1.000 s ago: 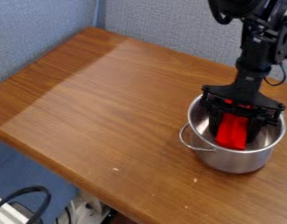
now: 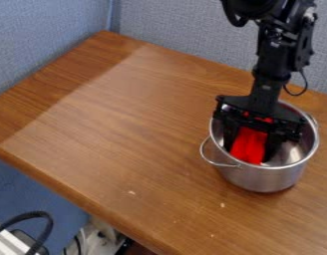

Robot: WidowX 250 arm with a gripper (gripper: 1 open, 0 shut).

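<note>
A silver metal pot [image 2: 267, 177] with a wire handle stands at the right of the wooden table. Inside it lies a red object [image 2: 249, 145]. My black gripper [image 2: 257, 125] reaches down from the top into the pot, over and around the red object, partly hiding it. Whether the fingers grip the red object or how far apart they are is unclear.
The left and middle of the table are clear. Blue-grey padded walls line the back and left. A black cable and white clutter lie beyond the table's lower left edge.
My gripper has shifted slightly left and up within the pot. The pot stands in about the same place.
</note>
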